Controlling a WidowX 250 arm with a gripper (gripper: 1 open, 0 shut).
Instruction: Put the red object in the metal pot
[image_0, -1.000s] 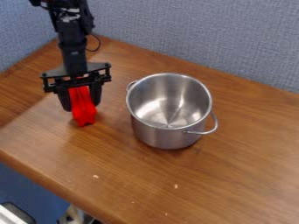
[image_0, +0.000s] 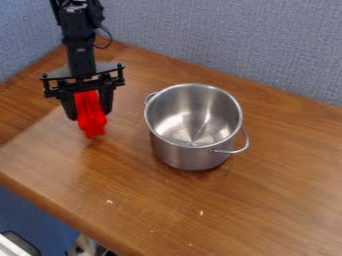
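The red object (image_0: 90, 116) is upright between the fingers of my black gripper (image_0: 90, 108), which is shut on it at the left of the camera view. Its lower end hangs below the fingers, slightly above the wooden table or close to it; the exact gap is hard to judge. To the right stands the shiny metal pot (image_0: 195, 150), upright, with its wide mouth facing up and a loop handle on either side. Its inside looks empty. The gripper and red object are left of the pot, clear of its rim.
The wooden table (image_0: 274, 190) is bare to the right and in front of the pot. Grey-blue partition walls (image_0: 241, 40) rise behind the table. A handle (image_0: 233, 150) juts out at the pot's lower right side.
The gripper and the red object in it have risen a little and shifted slightly left. The pot has stayed put.
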